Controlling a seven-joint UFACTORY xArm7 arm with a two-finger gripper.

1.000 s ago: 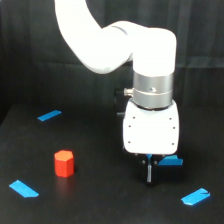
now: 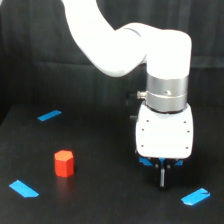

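Note:
A red-orange hexagonal block (image 2: 64, 163) stands upright on the black table at the left. My gripper (image 2: 162, 178) hangs below the white arm, well to the right of the block and apart from it. Its slim dark fingers point down close to the table and overlap in this view, so how far apart they are does not show. No object is visible at the fingertips.
Flat blue tape strips mark the table: one at the back left (image 2: 49, 116), one at the front left (image 2: 24, 189) and one at the front right (image 2: 195, 197). Another blue patch is partly hidden behind my gripper. Open table lies between gripper and block.
My arm and gripper have shifted to the right and appear slightly lower in the view. The red-orange block and the tape strips have stayed in place.

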